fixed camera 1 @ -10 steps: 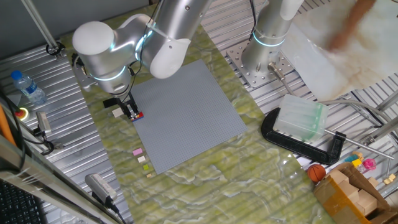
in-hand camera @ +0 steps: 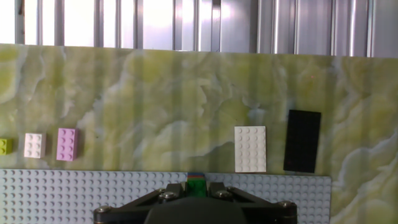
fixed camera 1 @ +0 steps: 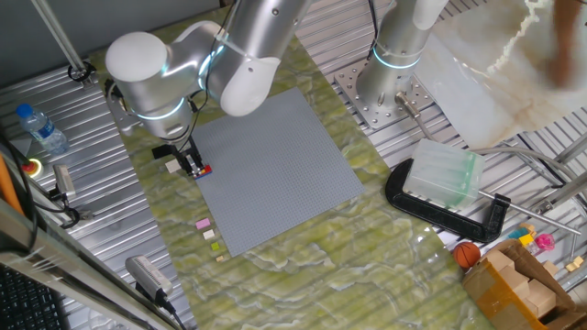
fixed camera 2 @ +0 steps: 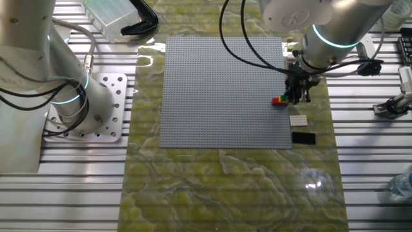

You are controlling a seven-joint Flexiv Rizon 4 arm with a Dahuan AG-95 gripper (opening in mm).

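The grey baseplate lies flat on the green marbled mat. At its edge nearest the arm's wrist sits a small group of coloured bricks, its red brick showing clearly beside yellow and green parts. In the wrist view a green brick fills the space between the fingertips, with a thin red and blue strip beyond it. My gripper appears shut on that green brick, low at the plate's edge. The gripper partly hides the bricks, so how they are joined cannot be made out.
Off the plate lie a white brick, a black brick, a pink brick, a smaller white brick and a lime brick. A black clamp and a cardboard box stand right. Most of the plate is bare.
The arm and bricks look almost unchanged, with at most a slight shift at the fingers. A blurred hand at the upper right has moved to the right over the pale sheet.
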